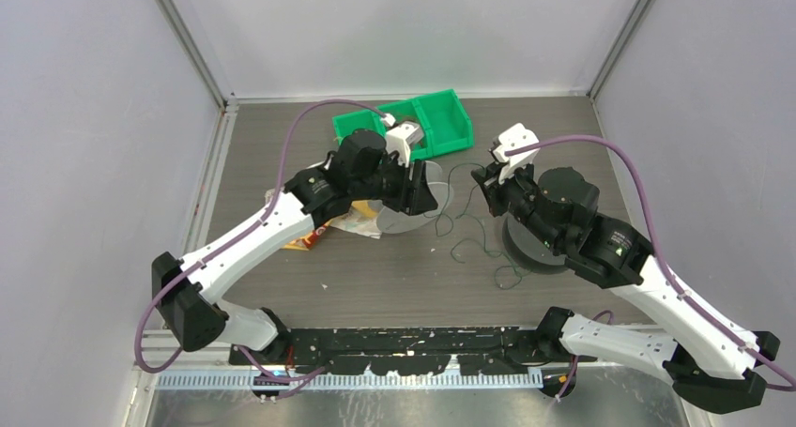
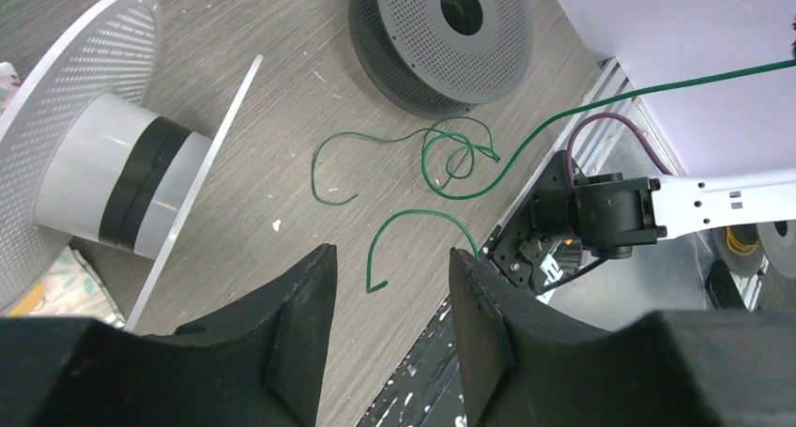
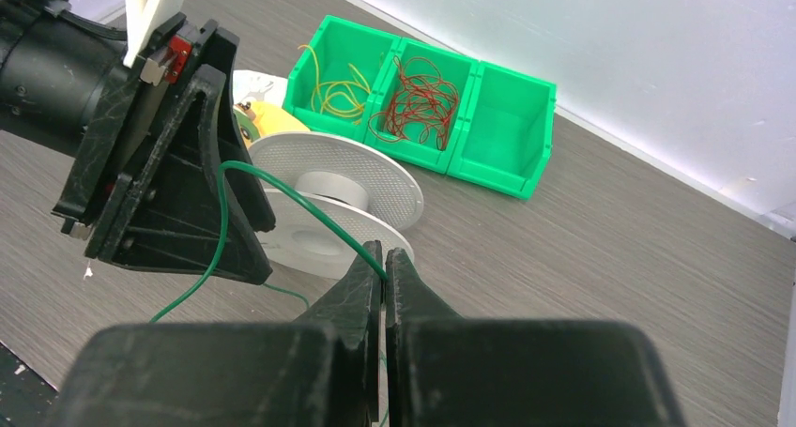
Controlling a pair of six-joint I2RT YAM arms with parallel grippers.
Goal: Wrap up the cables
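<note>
A thin green cable (image 1: 483,222) lies in loose curls on the table between the two arms. One stretch of the cable (image 3: 329,222) rises to the fingertips of my right gripper, which is shut on it. My left gripper stands open, its fingers apart; a short curved piece of cable (image 2: 413,212) shows in the gap, one end passing behind a finger, with nothing seen gripped. In the right wrist view the cable bends close beside the left gripper's fingers (image 3: 202,183). A pale spool (image 1: 404,222) lies on its side under my left gripper (image 1: 418,206).
A dark grey spool (image 2: 460,33) lies flat beneath the right arm. At the back stands a green divided bin (image 3: 502,127) with yellow cable (image 3: 338,94), red cable (image 3: 422,103) and an empty compartment. An orange-yellow packet (image 1: 305,237) lies under the left arm. Front table is clear.
</note>
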